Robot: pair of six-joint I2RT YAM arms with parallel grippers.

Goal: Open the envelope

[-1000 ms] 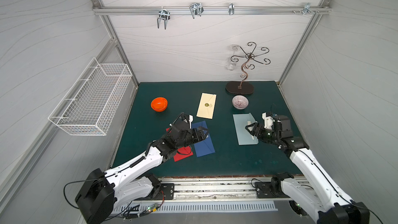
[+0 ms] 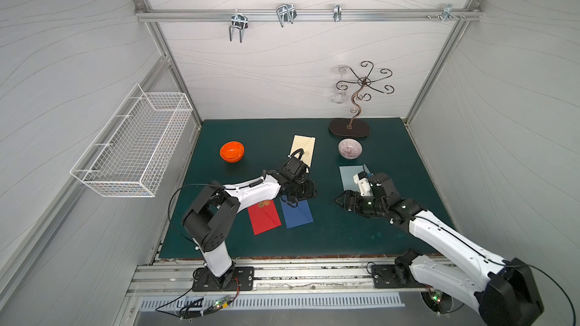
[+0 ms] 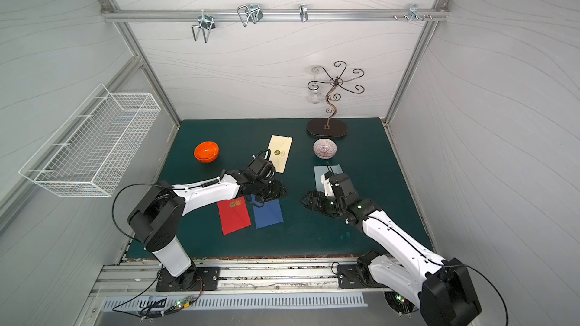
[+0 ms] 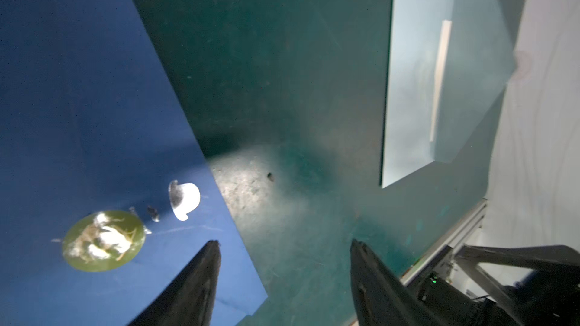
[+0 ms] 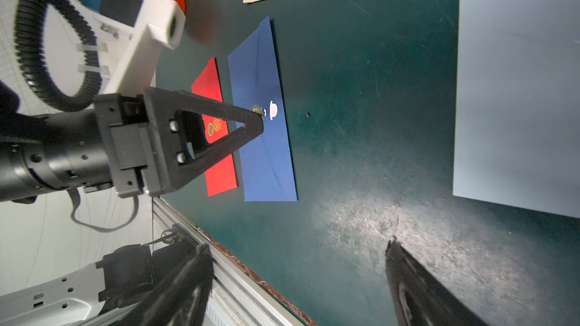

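Observation:
A blue envelope (image 2: 297, 213) lies flat near the table's middle; a round greenish-gold seal (image 4: 104, 240) and a small white patch show on it in the left wrist view. My left gripper is open above its edge, nothing between the fingers. The pale blue envelope (image 4: 417, 102) lies further right, a whitish strip on its folded side. Partly over that envelope in the top views, my right gripper is open and empty, facing the left one. A red envelope (image 2: 265, 219) and a cream envelope (image 3: 281, 145) also lie flat.
An orange bowl (image 2: 232, 151), a pale glass bowl (image 2: 349, 148) and a dark metal stand (image 2: 349, 127) occupy the back. A white wire basket (image 2: 136, 145) hangs on the left wall. Green table between the blue and pale blue envelopes is bare.
My left gripper has moved right and away from the front edge, over the blue envelope's far part. The right gripper has shifted left, narrowing the gap between them. The envelopes appear unmoved.

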